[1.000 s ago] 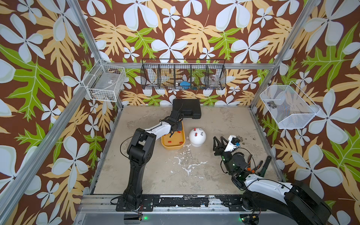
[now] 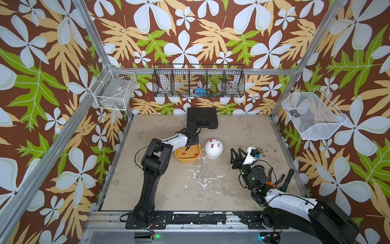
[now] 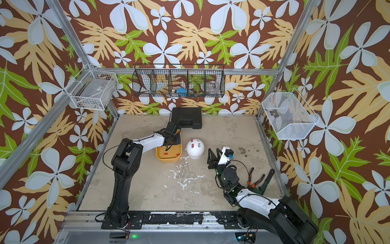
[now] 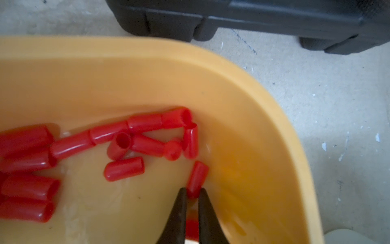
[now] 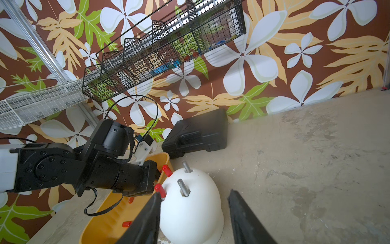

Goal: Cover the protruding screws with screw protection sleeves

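A white dome [image 2: 214, 150] [image 5: 191, 215] carries protruding screws; some wear red sleeves [image 5: 167, 170], others are bare metal [image 5: 183, 188]. Left of it sits the orange tray [image 3: 168, 158] with red sleeves inside, bunched along one side in the left wrist view. My left gripper is down in the tray, its narrowly parted fingertips at the end of one loose sleeve [image 4: 198, 174]; whether it grips it is unclear. My right gripper stands open right of the dome, nothing between its fingers.
A black case [image 2: 202, 113] lies behind the tray. Wire baskets [image 2: 115, 91] hang on the frame. Tools [image 3: 264, 181] lie at the right front beside my right arm. The back right of the table is clear.
My left arm and gripper have shifted slightly right within the tray over the last second. The right arm is almost still.
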